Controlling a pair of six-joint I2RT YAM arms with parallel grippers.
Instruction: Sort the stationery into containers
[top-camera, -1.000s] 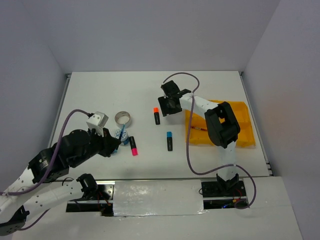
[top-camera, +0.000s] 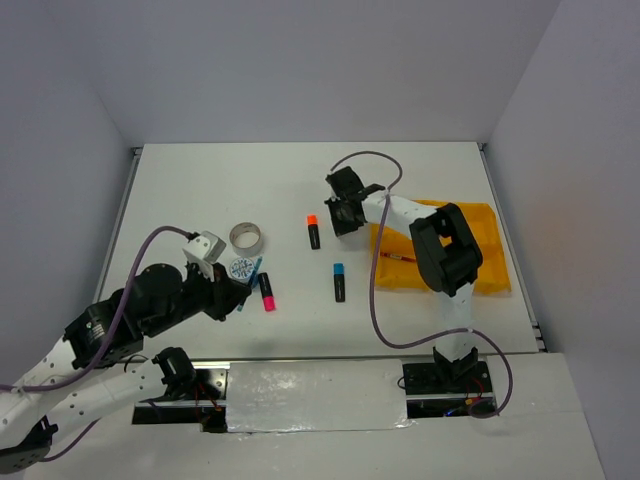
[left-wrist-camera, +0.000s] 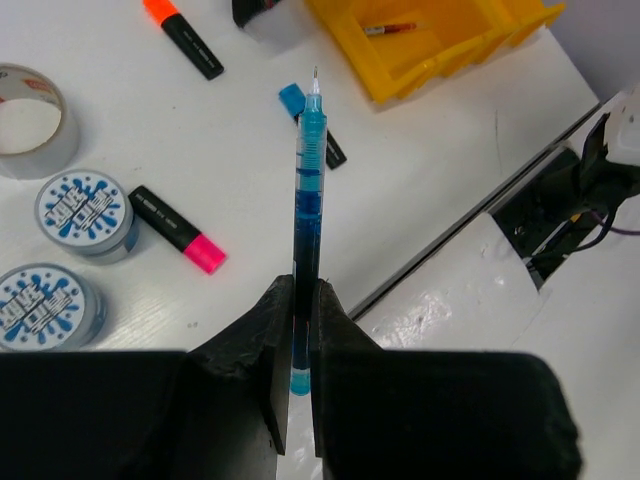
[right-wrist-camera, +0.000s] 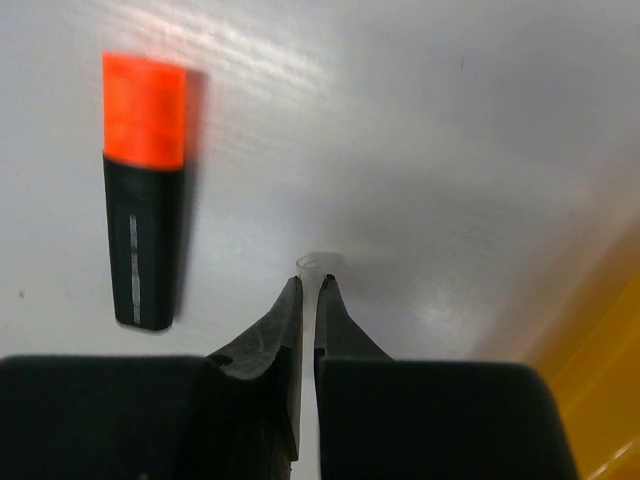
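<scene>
My left gripper is shut on a blue pen (left-wrist-camera: 308, 190), held upright in its wrist view. My right gripper hovers beside the orange highlighter (right-wrist-camera: 144, 190), shut on something thin and pale, hard to make out. A pink highlighter (top-camera: 266, 292) and a blue highlighter (top-camera: 339, 283) lie on the table. The yellow container (top-camera: 485, 225), right of my right gripper, holds a small orange-brown item (left-wrist-camera: 390, 29).
A tape roll (top-camera: 247, 228) and two round blue-and-white tubs (left-wrist-camera: 84, 208) (left-wrist-camera: 42, 305) sit at the left. The back-left table (top-camera: 200, 180) is clear. Walls enclose the table.
My left gripper has moved slightly right and toward the viewer with the blue pen. The right gripper has shifted a little, ending slightly right of where it was.
</scene>
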